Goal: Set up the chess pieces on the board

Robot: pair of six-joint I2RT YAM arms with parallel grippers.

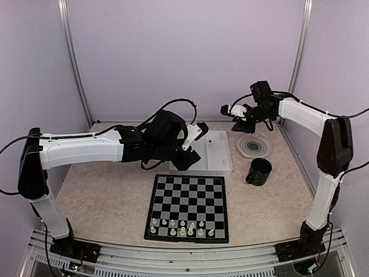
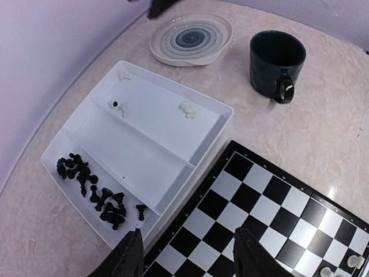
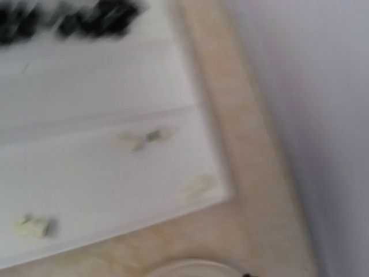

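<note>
Several white pieces [image 1: 183,231] stand in two rows along the near side of the chessboard [image 1: 189,199]; its far squares are bare. In the storage tray [image 2: 167,86], black pieces [image 2: 112,214] lie in one outer compartment and a few white pieces [image 2: 188,109] in the other. My left gripper, its fingers spread and nothing between them, hangs over the tray's near edge and the board's far edge. Beyond the tray's far right corner, raised above the table, my right gripper [image 1: 232,119] appears open and empty; its wrist view is blurred, with its fingers almost wholly out of frame.
A dark green mug [image 1: 259,172] stands right of the tray. Behind it lies a round plate with grey rings. Bare table shows left of the board and right of it. A wall rises close behind the table.
</note>
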